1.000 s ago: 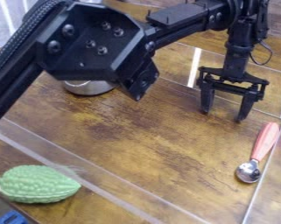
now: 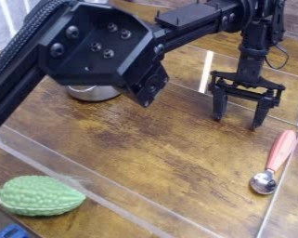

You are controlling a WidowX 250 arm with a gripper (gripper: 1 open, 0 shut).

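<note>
My black gripper (image 2: 239,110) hangs low over the wooden table at the upper right, open, with its two fingers apart and no object visible between them. An ice cream scoop (image 2: 280,152) with a pink handle and metal head lies to its lower right. A pale green bitter melon (image 2: 40,197) lies at the bottom left. A metal pot (image 2: 92,92) is partly hidden behind my arm at the upper left.
The middle of the wooden table (image 2: 138,158) is clear. Pale tape lines cross it. A blue object (image 2: 3,229) shows at the bottom-left corner.
</note>
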